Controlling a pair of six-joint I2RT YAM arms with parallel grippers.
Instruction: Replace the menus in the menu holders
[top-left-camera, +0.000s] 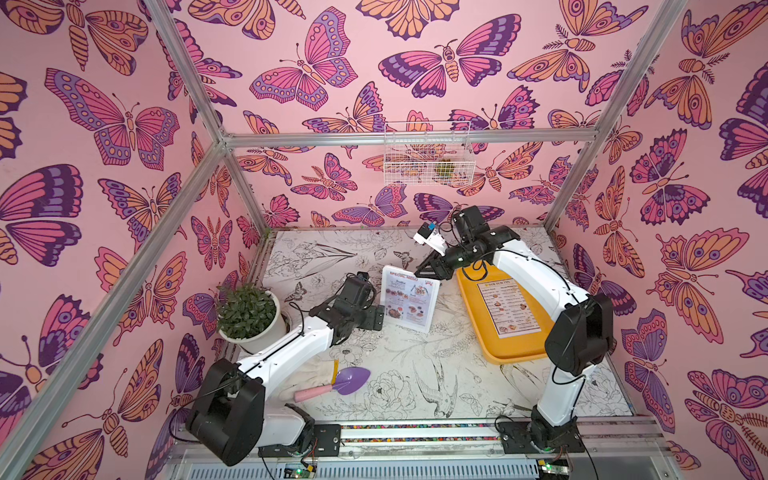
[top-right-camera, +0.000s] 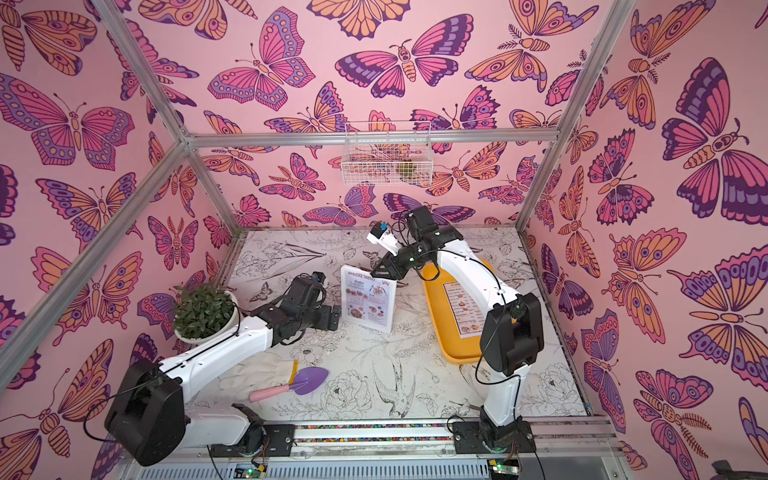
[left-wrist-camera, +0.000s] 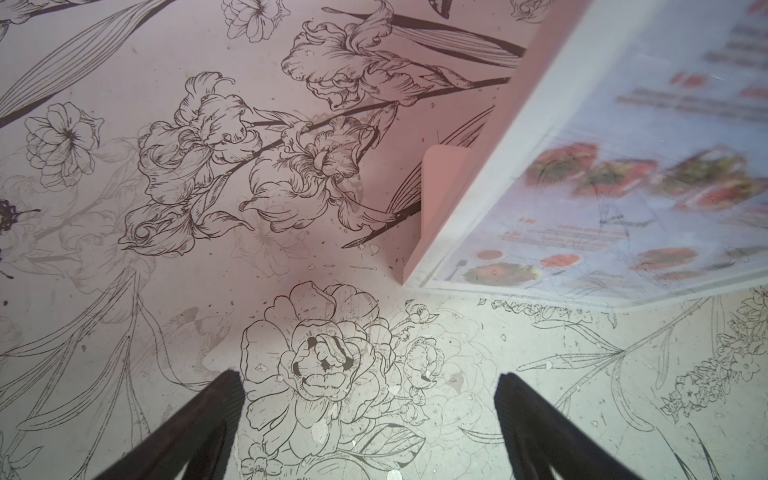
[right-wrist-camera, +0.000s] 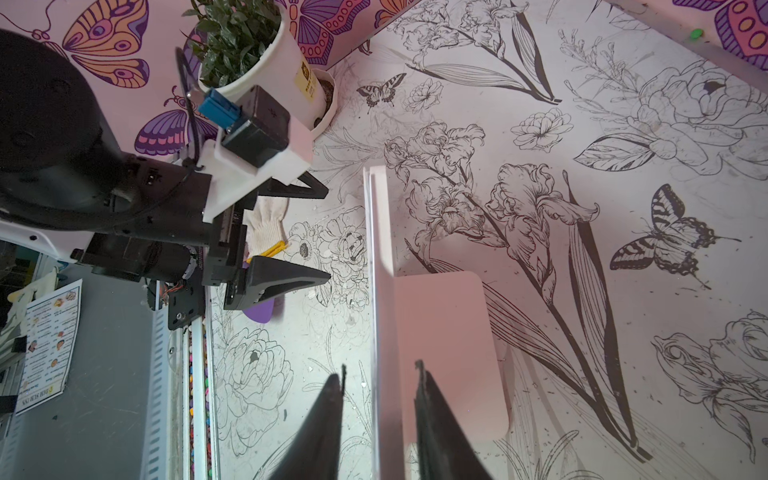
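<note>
A white menu holder (top-left-camera: 408, 300) with a colourful menu stands upright in the middle, also large in the left wrist view (left-wrist-camera: 624, 224). My left gripper is open, low beside the holder's left end, with nothing between its fingers. My right gripper is at the holder's top, its fingers parted on either side of the upright edge; whether they touch it cannot be told. An orange tray (top-left-camera: 504, 348) on the right holds another menu sheet (top-left-camera: 508, 308).
A potted plant (top-left-camera: 248, 312) stands at the left. A purple trowel (top-left-camera: 352, 380) and a glove (top-right-camera: 264, 376) lie at the front left. A wire basket (top-left-camera: 428, 168) hangs on the back wall. The back left of the table is clear.
</note>
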